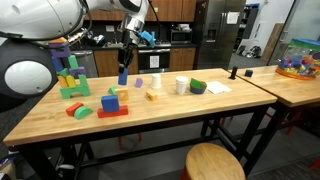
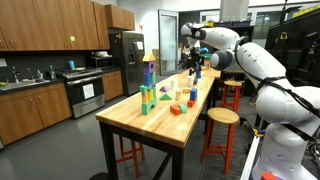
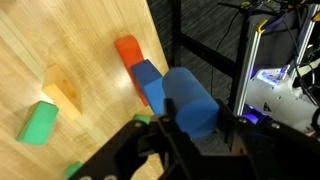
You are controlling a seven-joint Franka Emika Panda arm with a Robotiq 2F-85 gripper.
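Note:
My gripper [image 1: 126, 58] is shut on a blue cylinder [image 1: 123, 76], which hangs upright over the table. In the wrist view the same cylinder [image 3: 190, 100] fills the space between the dark fingers, its round end facing the camera. A blue block [image 1: 110, 103] sits on a long red block [image 1: 113, 113] near the table's front edge. From the wrist, the blue block [image 3: 148, 82] shows just beside the held cylinder and partly hidden by it; whether they touch cannot be told there. In the first exterior view a gap separates them.
A tower of coloured blocks [image 1: 72, 78] stands at the left. Red and green pieces [image 1: 79, 111], a yellow-orange block [image 1: 152, 95], white cups [image 1: 182, 85] and a green bowl [image 1: 198, 87] are also on the table [image 1: 220, 100]. Its right front is clear.

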